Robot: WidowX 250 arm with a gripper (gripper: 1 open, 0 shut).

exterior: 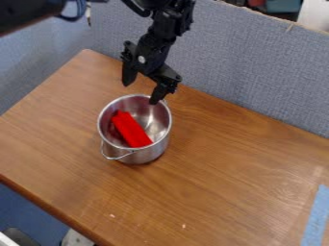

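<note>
A steel pot (157,144) with a wire handle stands on the wooden table, left of centre. Inside it a red block (131,128) lies diagonally. My black gripper (140,85) hangs over the pot's back rim, open, its two fingers apart, one toward the left and one reaching down to the rim at the right. I cannot tell whether that finger touches the pot.
The wooden table (244,173) is clear to the right, in front and to the left of the pot. A grey padded wall (257,72) runs behind it. A blue strip (315,216) lies at the lower right edge.
</note>
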